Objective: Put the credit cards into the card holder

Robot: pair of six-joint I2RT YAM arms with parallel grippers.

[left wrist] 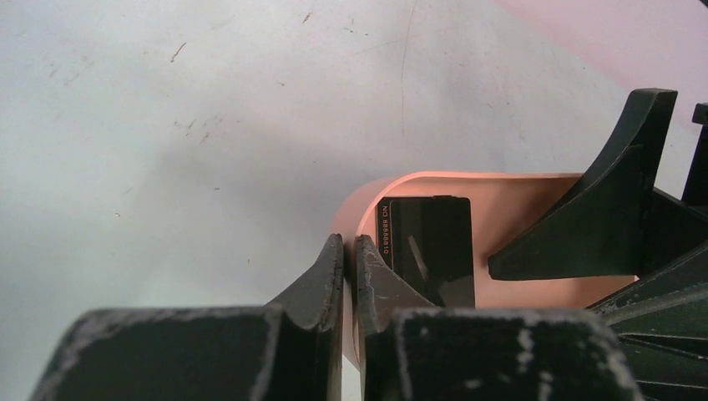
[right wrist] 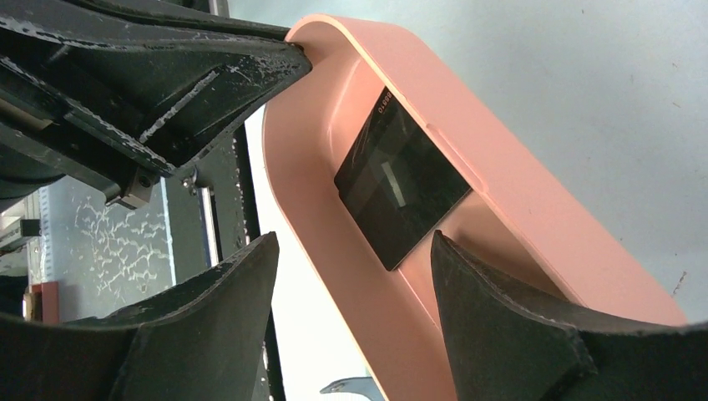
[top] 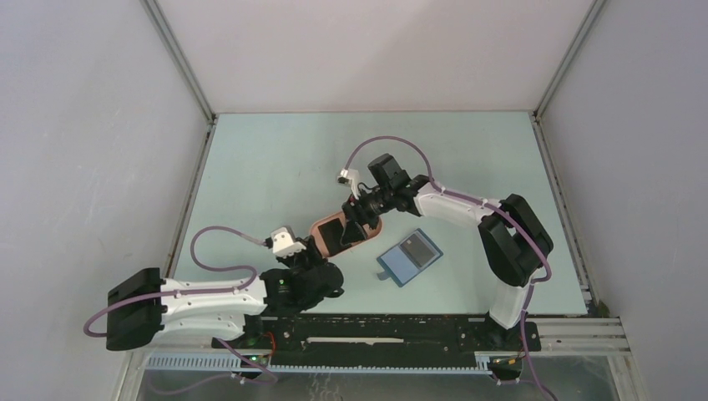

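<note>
A pink tray [top: 324,221] holds dark cards [left wrist: 426,238], printed with numbers, at its left end. My left gripper is shut on that end's rim. My right gripper is over the tray, its fingers apart with the cards beneath and beyond them in the right wrist view; I see nothing held between them. A blue card holder [top: 405,263] with a grey panel lies on the table to the lower right of the tray.
The pale blue-green table [top: 259,159] is clear behind the arms and at the right. Pale walls bound it at back and sides.
</note>
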